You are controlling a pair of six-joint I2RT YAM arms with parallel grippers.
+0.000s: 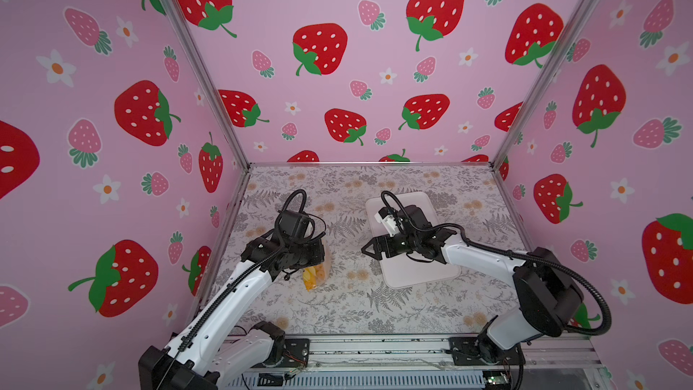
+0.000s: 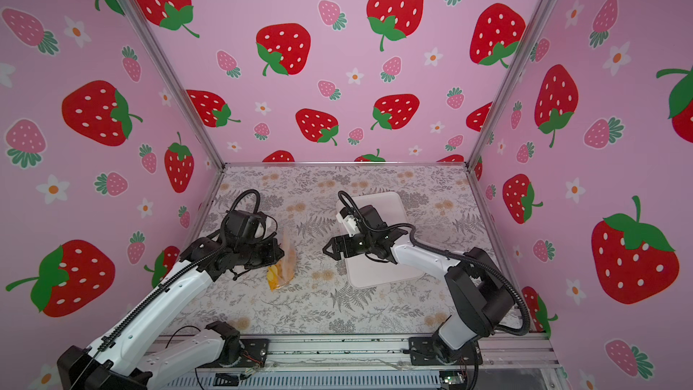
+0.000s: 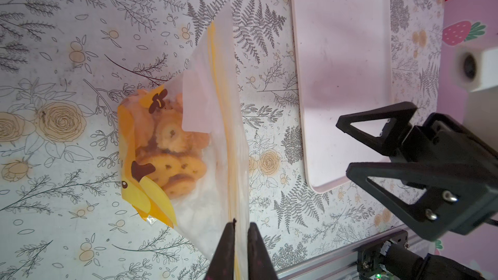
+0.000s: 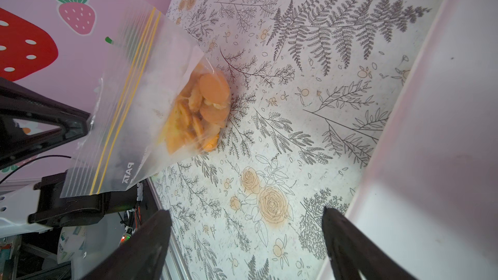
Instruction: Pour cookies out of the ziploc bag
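My left gripper is shut on the top edge of the upright ziploc bag [image 3: 171,150], which stands on the left part of the table with cookies [image 4: 212,93] in its lower part. Its zipper strip runs along the pinched top. My right gripper stands open, right of the bag and over the left edge of a white tray [image 3: 342,57], with nothing between its fingers.
The white tray is empty where seen and lies on the right half of the floral table [image 1: 346,187]. Strawberry-print walls enclose the back and sides. The back of the table is clear.
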